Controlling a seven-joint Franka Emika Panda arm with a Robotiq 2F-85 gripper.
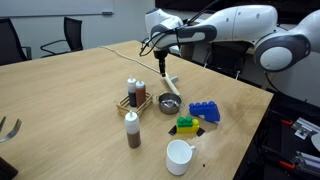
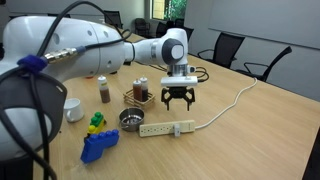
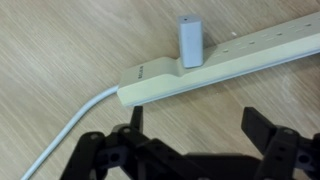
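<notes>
My gripper stands open above the table, its fingers wide apart and nothing between them. Ahead of the fingertips in the wrist view lies a long cream power strip with a white cord leaving its left end. A small grey-white block, perhaps a plug or adapter, sits on the strip near the corded end. From the second exterior view, the gripper hovers just behind the power strip, fingers pointing down. The block shows there near the strip's right end.
Near the strip stand a metal bowl, a blue toy-like piece and green-yellow blocks. A white mug, a brown bottle and a wooden caddy with bottles are nearer the camera. Table space right of the strip is mostly clear.
</notes>
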